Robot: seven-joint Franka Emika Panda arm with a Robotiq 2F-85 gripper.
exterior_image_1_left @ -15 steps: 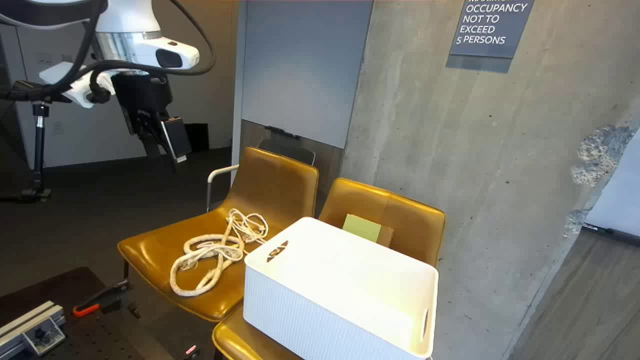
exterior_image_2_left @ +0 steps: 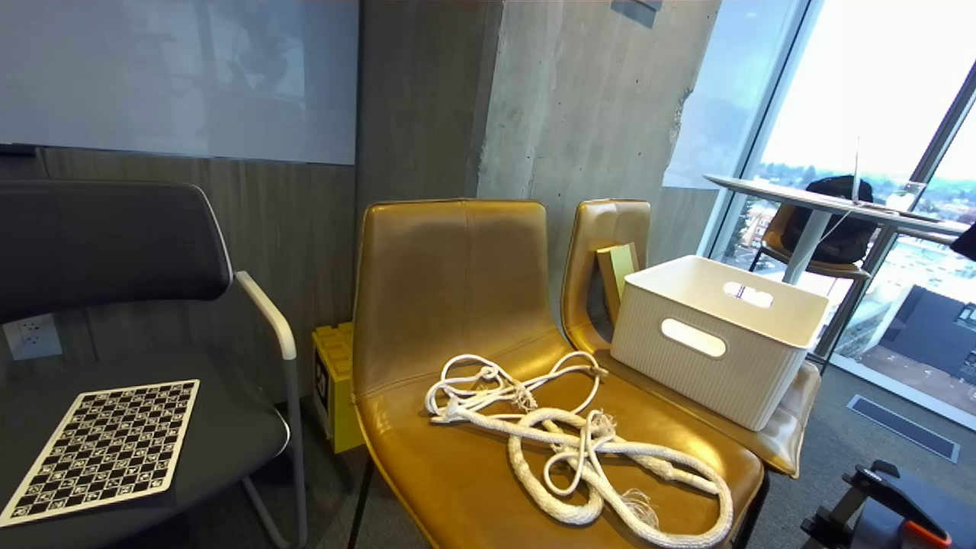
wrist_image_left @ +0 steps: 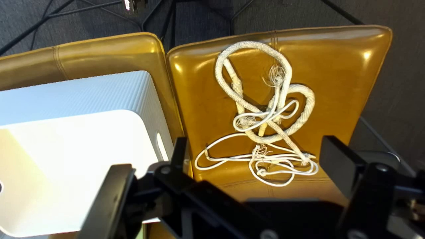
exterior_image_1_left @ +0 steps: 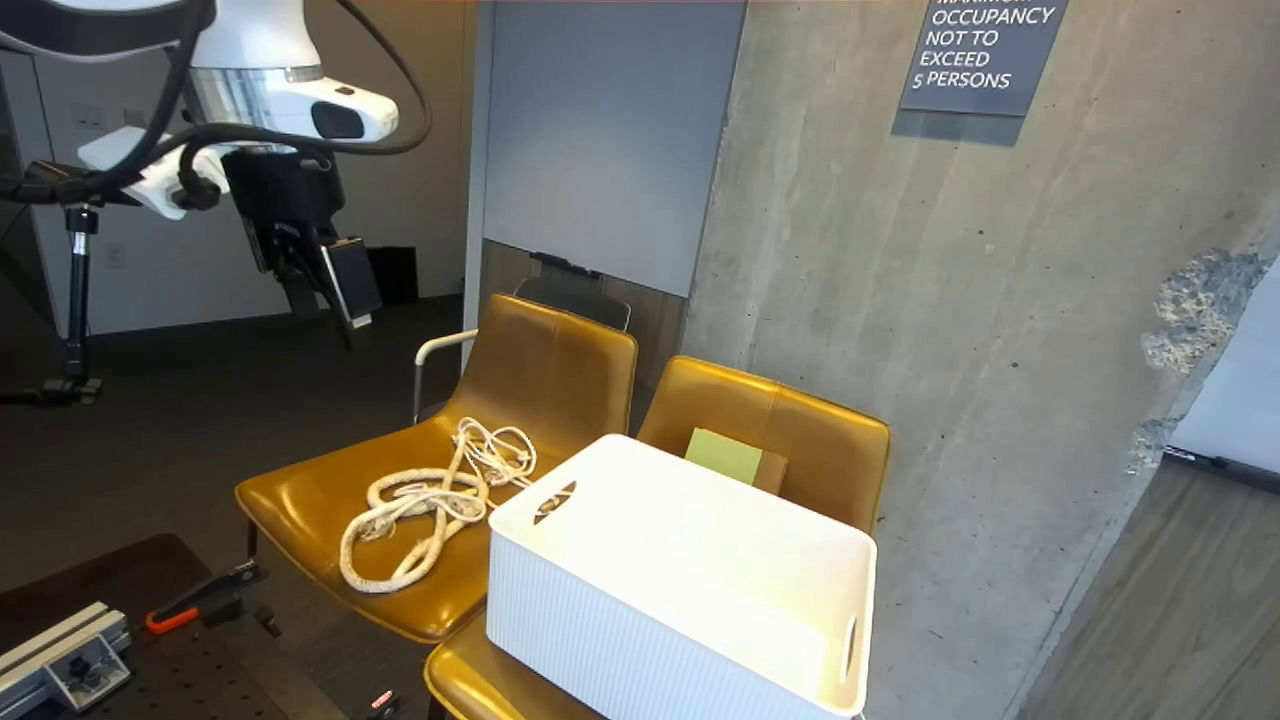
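A tangled white rope [exterior_image_1_left: 417, 510], thick in some loops and thin in others, lies on the seat of a brown chair [exterior_image_1_left: 314, 490]. On the neighbouring brown chair stands a white ribbed bin [exterior_image_1_left: 624, 630] with handle holes; the part of its inside that shows looks empty. My gripper [exterior_image_1_left: 330, 318] hangs in the air above and left of the rope in exterior view 1. From the wrist view, the gripper is wide open, and the rope [wrist_image_left: 261, 115] is seen far below between and beyond its fingers.
Behind the bin, a green and brown block [exterior_image_1_left: 734, 460] leans on the chair's back. A dark chair with a checkered board [exterior_image_2_left: 105, 448] stands left in exterior view 2. Clamps [exterior_image_1_left: 204, 598] lie on the dark surface at lower left. Bare seat surrounds the rope.
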